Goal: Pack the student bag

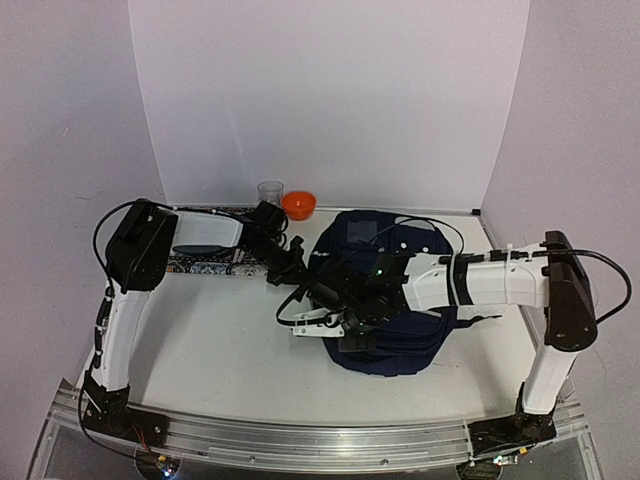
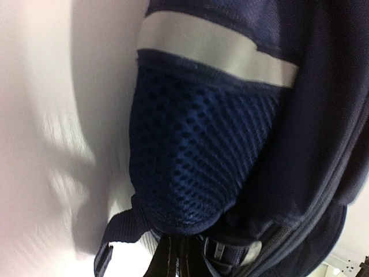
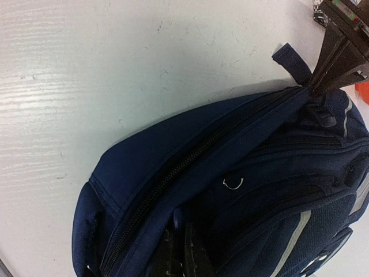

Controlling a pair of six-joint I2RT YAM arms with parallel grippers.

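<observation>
The dark navy student bag [image 1: 400, 345] lies on the white table, partly under my right arm in the top view. A long zipper [image 3: 187, 158] runs along its edge in the right wrist view. At the zipper's far end, my left gripper is shut on the bag's edge, beside a short strap [image 2: 124, 226]. My right gripper has its fingers together on navy fabric beside the zipper, with a small fold rising at the tips. Whether a zipper pull sits between them is hidden.
Behind the left arm lies a dark patterned item [image 1: 205, 266], partly covered. An orange bowl [image 1: 299, 205] and a clear cup [image 1: 270, 192] stand at the back. The table's front left is clear.
</observation>
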